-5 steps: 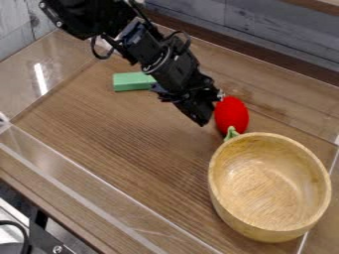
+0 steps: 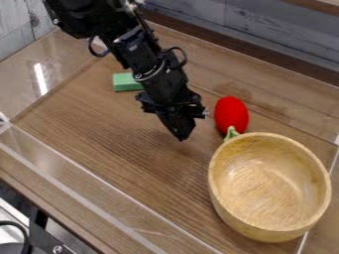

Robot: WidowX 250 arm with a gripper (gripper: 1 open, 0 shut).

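The black robot arm reaches down from the upper left to my gripper (image 2: 187, 119), which hangs over the middle of the wooden tabletop, shut, with nothing visible between its fingers. A red object with a green tip (image 2: 231, 113) lies just to its right. A large pale yellow bowl (image 2: 269, 223) fills the lower right. A green block (image 2: 127, 81) lies behind the arm at the upper left, partly hidden by it.
The wooden table (image 2: 106, 169) is clear across the left and lower middle. A raised edge runs along the back, and cables lie at the lower left corner.
My gripper has moved left and downward, away from the red object, which now shows more clearly. The other objects look unmoved.
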